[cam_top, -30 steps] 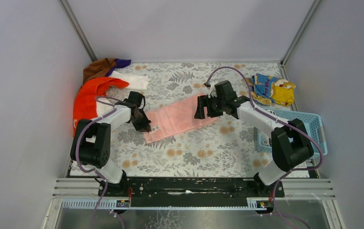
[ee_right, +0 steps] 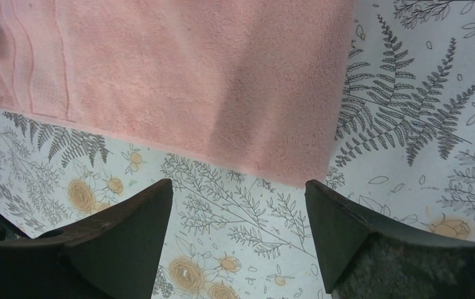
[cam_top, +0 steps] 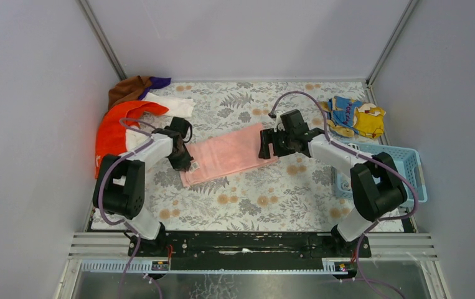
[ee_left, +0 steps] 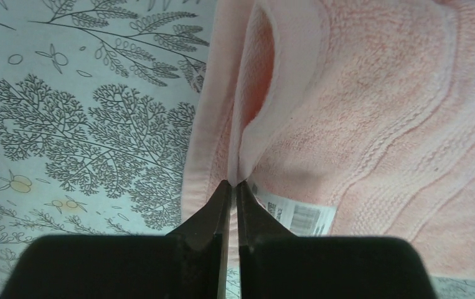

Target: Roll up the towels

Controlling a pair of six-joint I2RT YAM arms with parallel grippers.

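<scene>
The pink towel (cam_top: 225, 156) lies folded into a long strip on the flowered table cover, slanting across the middle. At its left end, my left gripper is shut on a thin fold of its edge, next to a white label (ee_left: 303, 218); the fold rises to the fingertips. Over the other end stands my right gripper, open, its fingers (ee_right: 132, 230) wide apart and nothing between them. The towel's right corner (ee_right: 312, 168) lies flat just beyond those fingers.
A pile of orange, brown and white cloths (cam_top: 119, 128) sits at the left. Blue and yellow cloths (cam_top: 356, 118) lie at the back right, behind a light blue basket (cam_top: 412, 168). The table's front middle is clear.
The right gripper has barely moved.
</scene>
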